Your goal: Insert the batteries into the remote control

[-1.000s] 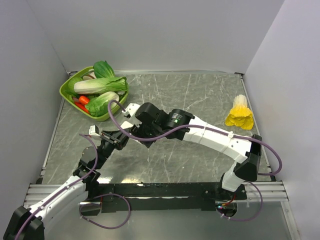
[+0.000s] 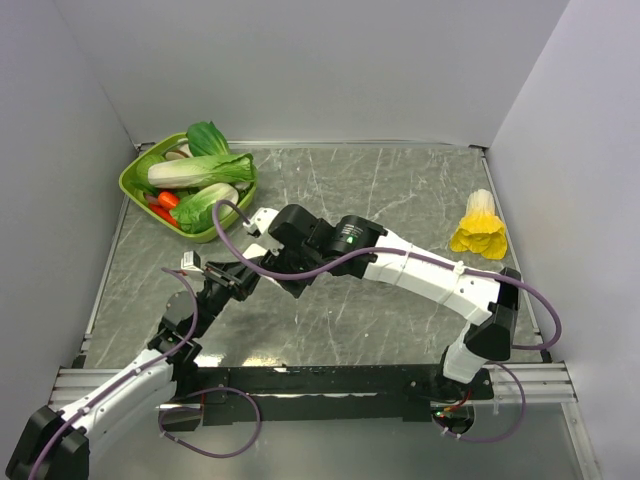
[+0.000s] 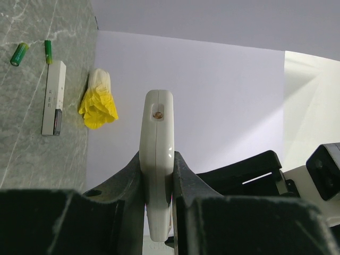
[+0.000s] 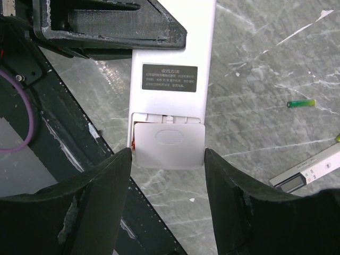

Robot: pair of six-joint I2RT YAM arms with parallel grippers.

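My left gripper is shut on the white remote (image 3: 157,127), held above the table. In the right wrist view the remote's back (image 4: 169,79) shows a label and, below it, the battery cover (image 4: 168,142), with a little red visible at its left edge. My right gripper has its fingertips at the cover's two lower sides, part open around it; whether they grip it is unclear. Green batteries lie on the table, one also seen in the right wrist view (image 4: 300,103), near a long white object (image 4: 305,169).
A green basket of vegetables (image 2: 134,178) stands at back left, a yellow-and-white cabbage (image 2: 479,230) at the right. Grey walls enclose the marble table (image 2: 370,320). Both arms meet left of centre, hiding the remote from above.
In the top view both arms are practically still; at most the right gripper has shifted very slightly.
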